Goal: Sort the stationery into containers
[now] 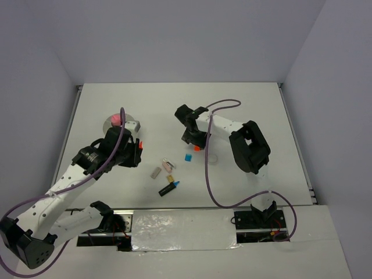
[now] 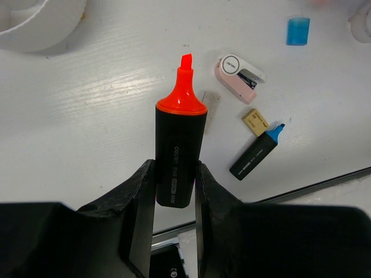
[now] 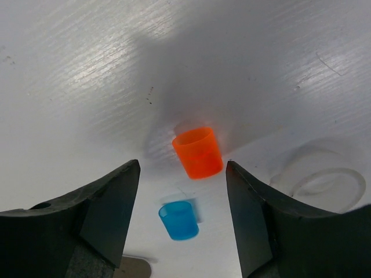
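Held upright between the fingers of my left gripper is a black highlighter with an uncapped orange tip (image 2: 181, 92). An orange cap (image 3: 199, 154) lies on the table, ahead of and between the spread fingertips of my right gripper, touching neither. Close to it rests a blue cap (image 3: 179, 220). On the table in the left wrist view are a blue highlighter (image 2: 255, 155) without its cap, a tan eraser (image 2: 255, 122), a pink and white stapler (image 2: 239, 77) and a greyish block (image 2: 210, 108), partly behind the held highlighter.
A white round container (image 2: 40, 26) stands at the far left, with something pink (image 1: 116, 120) showing there from above. A clear ring-shaped object (image 3: 324, 182) lies right of the orange cap. The table's back and right side (image 1: 261, 104) are bare.
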